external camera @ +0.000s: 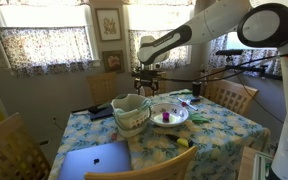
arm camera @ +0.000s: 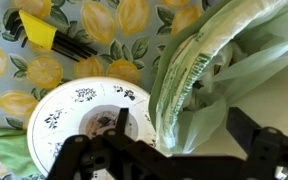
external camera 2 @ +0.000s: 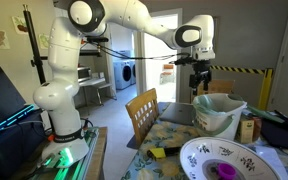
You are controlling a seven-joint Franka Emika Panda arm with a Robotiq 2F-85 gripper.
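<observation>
My gripper [external camera: 147, 84] hangs in the air above the table, near the lined bin; in the wrist view its fingers [arm camera: 239, 124] stand wide apart with nothing between them. The white bin [external camera 2: 215, 122] has a loose translucent bag over its rim, and the bag's edge [arm camera: 191, 85] passes under the open fingers in the wrist view. Beside the bin lies a large white patterned plate [external camera: 174, 117]. On that plate rests a small magenta object [external camera 2: 226, 171], which the gripper hides in the wrist view.
A yellow-and-black tool [arm camera: 39, 30] lies on the lemon-print tablecloth near the plate. A grey laptop [external camera: 94, 161] occupies the table's corner, and a green cloth [arm camera: 12, 150] lies by the plate. Chairs [external camera 2: 142, 112] stand round the table.
</observation>
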